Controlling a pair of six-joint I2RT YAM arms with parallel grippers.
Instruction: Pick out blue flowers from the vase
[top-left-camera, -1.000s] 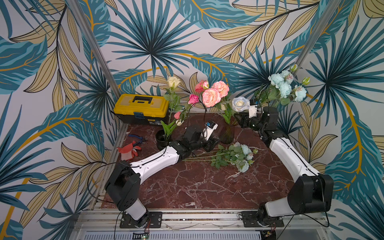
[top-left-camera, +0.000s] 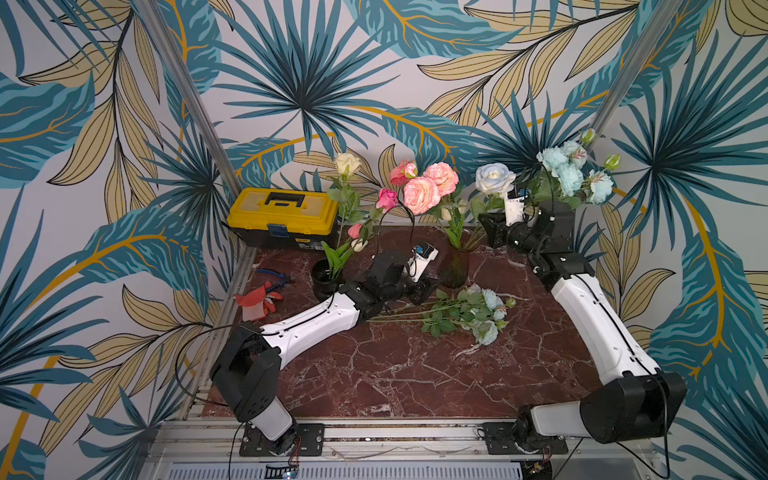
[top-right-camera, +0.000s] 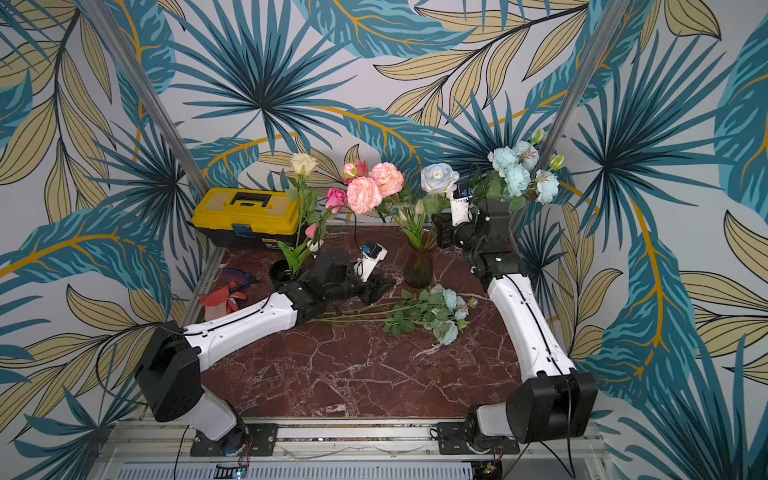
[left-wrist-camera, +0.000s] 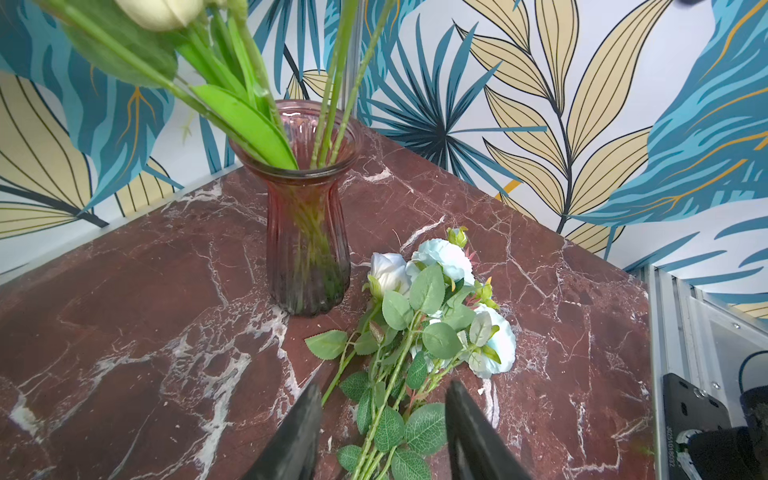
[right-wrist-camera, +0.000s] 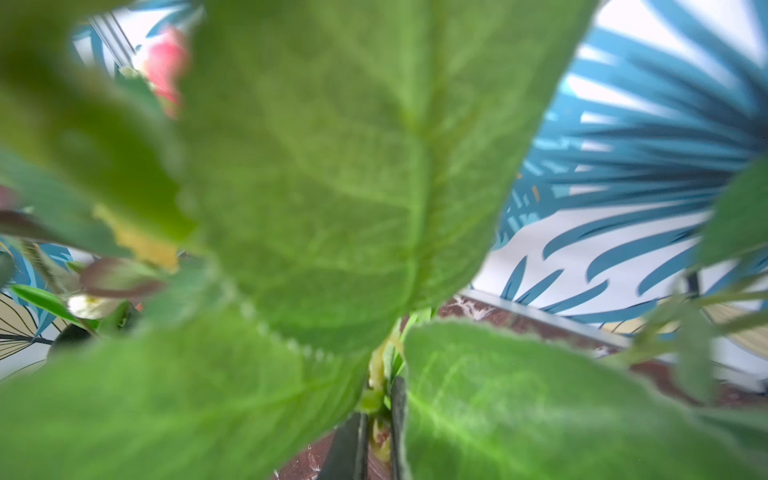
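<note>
A reddish glass vase (left-wrist-camera: 308, 256) holds stems at the back right of the marble table (top-left-camera: 400, 376). My right gripper (top-right-camera: 445, 232) is at the vase's top, shut on a green stem (right-wrist-camera: 376, 376) among leaves; its fingertips are largely hidden by them. A pale blue rose (top-left-camera: 494, 177) stands just above it, and light blue flowers (top-right-camera: 505, 160) lean to the right behind it. Cut blue flowers (left-wrist-camera: 492, 344) lie on the table before the vase. My left gripper hangs over their stems, open and empty.
A dark pot (top-left-camera: 324, 280) with pink and cream flowers stands left of centre. A yellow toolbox (top-left-camera: 280, 212) sits at the back left, with red pieces (top-left-camera: 256, 300) in front. The front of the table is clear.
My right gripper has risen and moved slightly right, and the pale blue rose above it has risen with it. The left arm has stayed still.
</note>
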